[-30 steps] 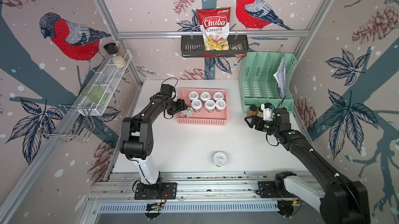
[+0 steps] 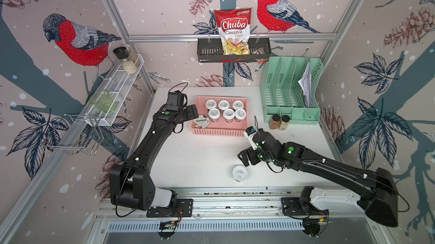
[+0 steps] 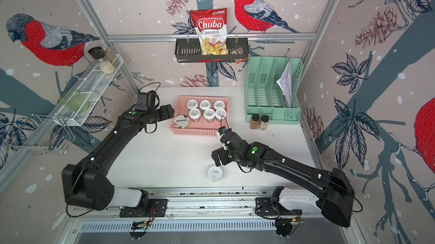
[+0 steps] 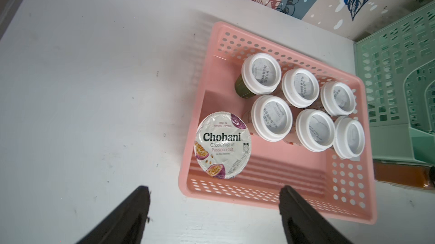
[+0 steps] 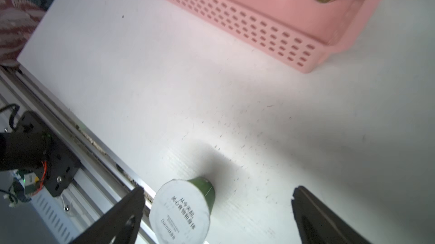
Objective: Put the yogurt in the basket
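A Chobani passion fruit yogurt (image 4: 223, 145) rests lid up in the left front corner of the pink basket (image 2: 219, 132), beside several small white-lidded cups (image 4: 271, 118). My left gripper (image 2: 194, 113) hangs at the basket's left side, open and empty, its blurred fingers (image 4: 124, 214) wide apart in the left wrist view. Alone on the table near the front edge stands a tub with a white lid and a green side (image 5: 180, 212). Just behind and above it is my right gripper (image 2: 248, 157), open, with no object between its fingers.
The green file rack (image 2: 290, 112) and two spice jars (image 3: 259, 122) stand at the back right. White table surface is clear between basket and front rail except for the white-lidded tub. A dark shelf (image 2: 233, 50) with a chip bag hangs on the back wall.
My left gripper has backed off left from the yogurt, which now shows more fully in the basket. My right gripper has swung from the spice jars towards the front, near the white-lidded tub.
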